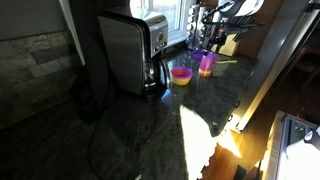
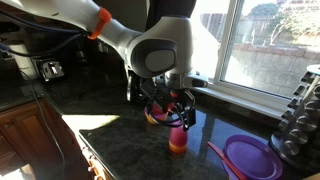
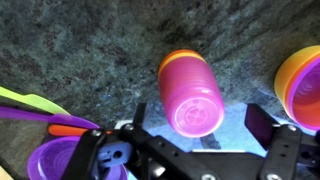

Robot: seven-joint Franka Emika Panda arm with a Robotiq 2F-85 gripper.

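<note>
A pink cup or stack of cups with an orange-yellow rim (image 3: 193,98) stands on the dark counter; exterior view 1 shows this pink cup (image 1: 206,65) near the window, and exterior view 2 shows it (image 2: 178,140) by the gripper. My gripper is open, its fingers to either side of the cup in the wrist view, with visible gaps at both sides. In exterior view 1 the gripper (image 1: 212,44) is close above the cup. How far it is above the cup's top I cannot tell.
A pink-and-yellow bowl (image 3: 292,80) lies right of the cup in the wrist view. Opposite are a purple container (image 3: 60,160) and green and purple utensils (image 3: 30,101). A purple plate (image 2: 250,155) and coffee maker (image 1: 140,50) stand further off. Front counter (image 1: 150,125) is largely clear.
</note>
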